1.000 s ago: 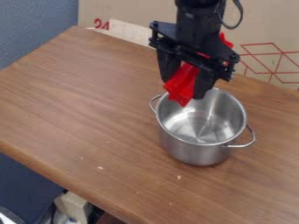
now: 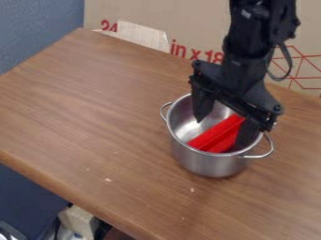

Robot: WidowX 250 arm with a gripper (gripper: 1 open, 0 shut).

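Note:
A steel pot [image 2: 209, 160] with two side handles stands on the wooden table. A long red object [image 2: 221, 134] lies inside it, slanting from the lower left up to the right. My black gripper [image 2: 231, 108] reaches down from above into the top of the pot, over the red object, with its fingers open at the rim. The far part of the pot's inside is hidden behind the gripper.
The left and front of the wooden table [image 2: 88, 112] are clear. A cardboard panel [image 2: 150, 21] with red print stands along the back. A blue area lies off the table's edge at the lower left.
The red object has gone from within my gripper above the pot down into it, now let go. The gripper has moved lower and slightly right.

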